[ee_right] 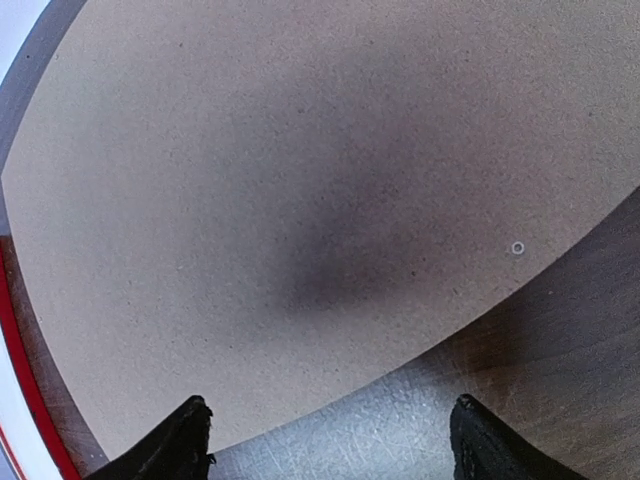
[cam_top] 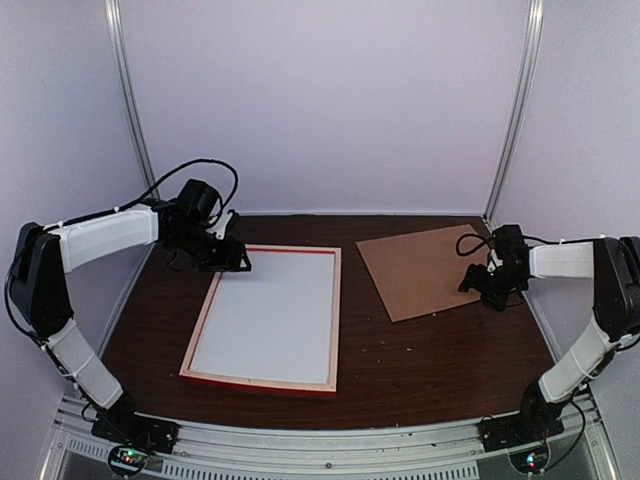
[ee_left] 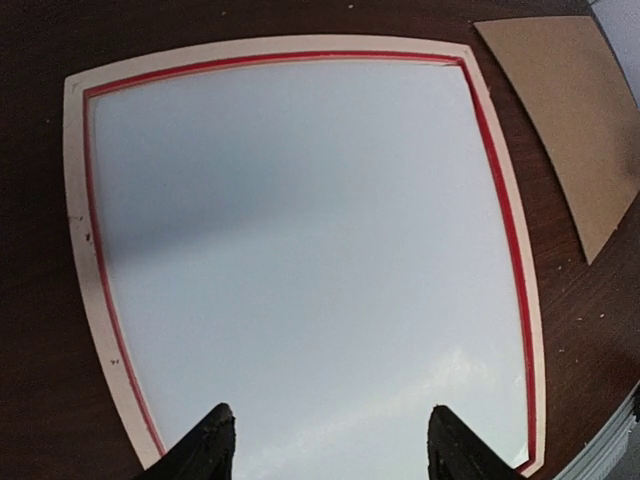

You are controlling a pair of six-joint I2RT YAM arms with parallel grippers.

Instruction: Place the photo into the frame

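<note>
A pale wooden frame (cam_top: 336, 330) with a red inner edge lies on the left-middle of the dark table. A blank whitish sheet (cam_top: 270, 310) fills its inside; no picture shows on it, and I cannot tell whether it is the photo. My left gripper (cam_top: 240, 262) hovers over the frame's far left corner. The left wrist view looks down on the frame (ee_left: 533, 330), and only the sheet shows between the open fingers. Over the right edge of a flat brown board (cam_top: 405, 270), my right gripper (cam_top: 472, 287) stands open, empty between its fingers.
In the right wrist view the brown board (ee_right: 250, 200) fills most of the picture. Bare dark table (cam_top: 430, 370) lies in front of the board and right of the frame. Pale walls close off the back and sides.
</note>
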